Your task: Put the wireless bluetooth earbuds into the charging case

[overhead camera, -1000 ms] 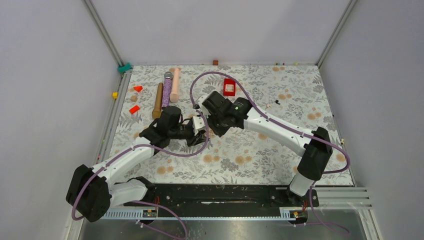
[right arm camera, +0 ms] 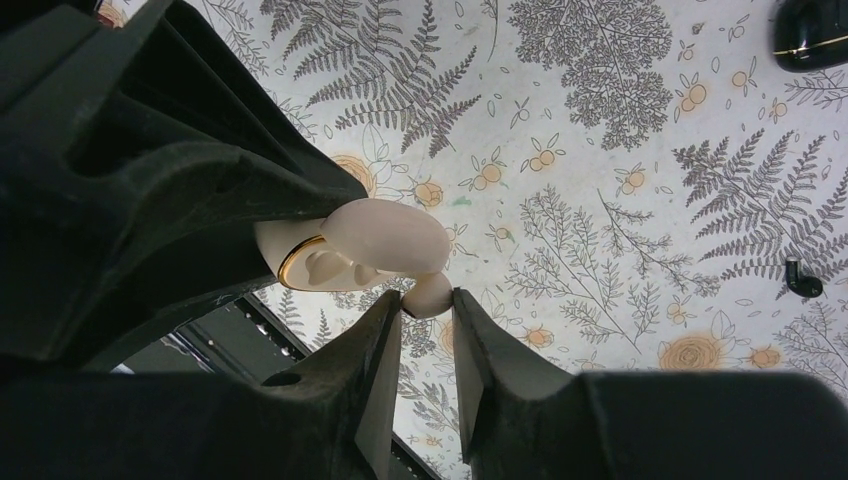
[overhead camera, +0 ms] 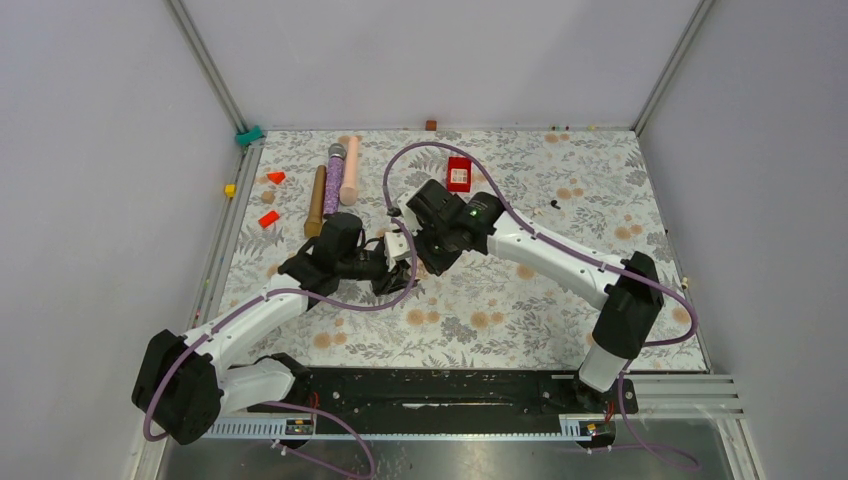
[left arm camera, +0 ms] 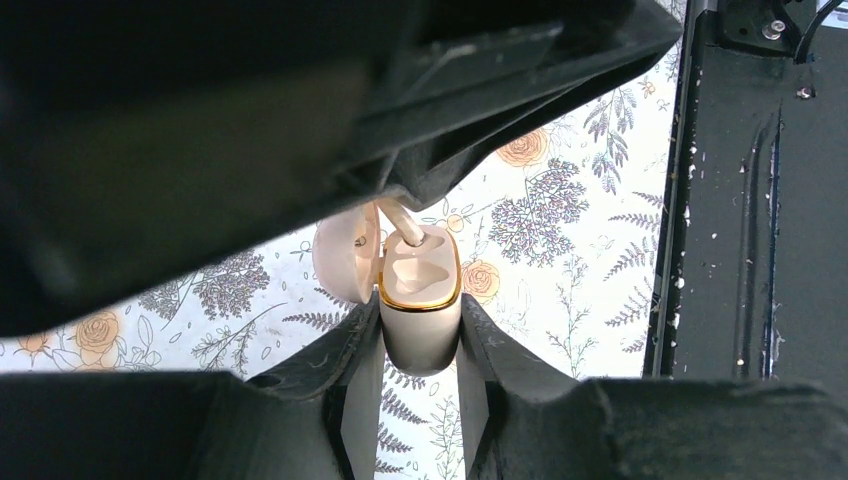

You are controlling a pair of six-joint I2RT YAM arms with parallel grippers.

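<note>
Both grippers meet above the middle of the table. My left gripper is shut on the white, gold-rimmed charging case (left arm camera: 418, 340), whose lid (left arm camera: 343, 255) stands open and whose wells face up. My right gripper holds a white earbud (right arm camera: 426, 293) between its fingertips, just beside the case. In the left wrist view the earbud's stem (left arm camera: 400, 218) reaches into the case's top, under the dark body of the other gripper; how far it sits in is unclear.
A black earbud (right arm camera: 803, 281) and a dark rounded object (right arm camera: 808, 38) lie on the floral table to the right. A red box (overhead camera: 459, 174), rollers (overhead camera: 335, 180) and small blocks (overhead camera: 269, 218) sit toward the back and left.
The right arm's wrist has shifted very slightly; the left arm has not visibly moved.
</note>
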